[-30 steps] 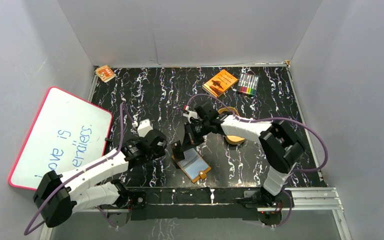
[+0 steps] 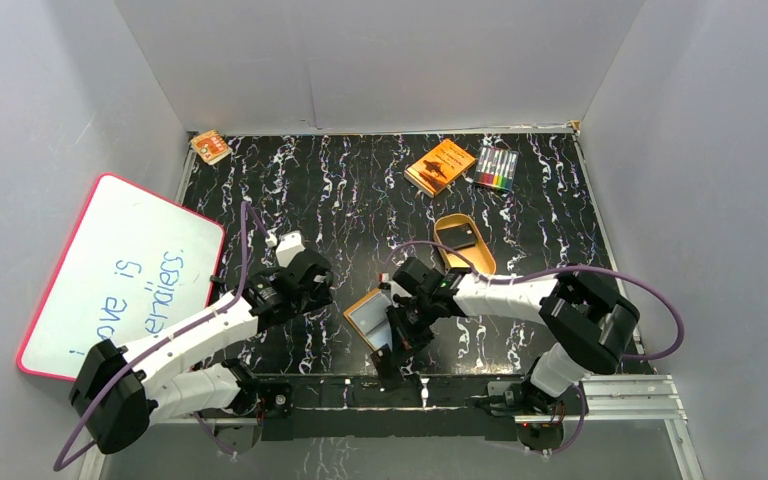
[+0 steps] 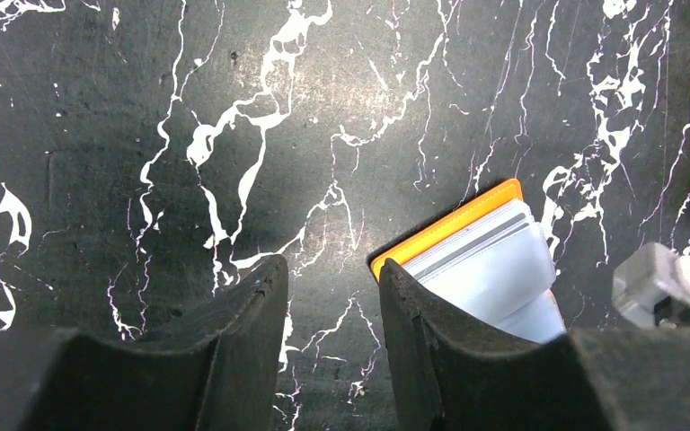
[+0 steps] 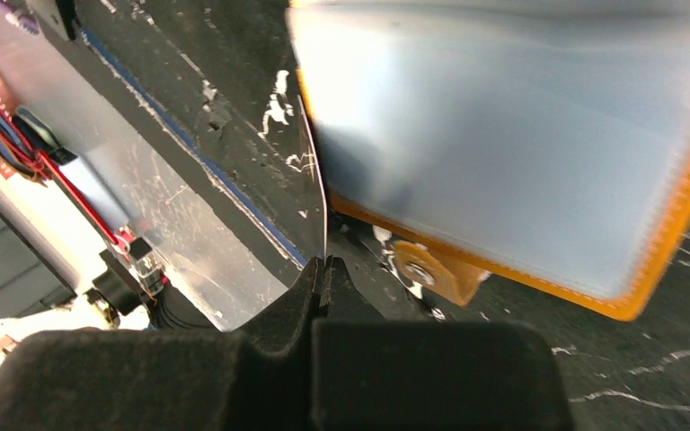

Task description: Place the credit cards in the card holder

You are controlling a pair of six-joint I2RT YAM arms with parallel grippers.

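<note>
The card holder [image 2: 365,311] lies open on the dark marbled table, its clear sleeves [image 4: 494,126] edged in orange, a snap tab [image 4: 438,269] at one end. My right gripper is shut on a dark credit card [image 2: 384,361], which appears nearly edge-on in the right wrist view. That card stands beside the holder's tab-side edge, outside the sleeves; whether it touches the edge I cannot tell. To the holder's left, my left gripper is open with only bare table between its fingers. Another dark card [image 2: 457,236] lies in a yellow tray [image 2: 487,262].
An orange book [image 2: 440,166] and a pack of coloured pens [image 2: 496,168] lie at the back right. A whiteboard [image 2: 120,280] leans at the left. Open table stretches behind the holder. The right arm covers part of the holder from above.
My right gripper has carried the card from the holder's far left end towards the table's front edge, past the tab end. The left arm stays put.
</note>
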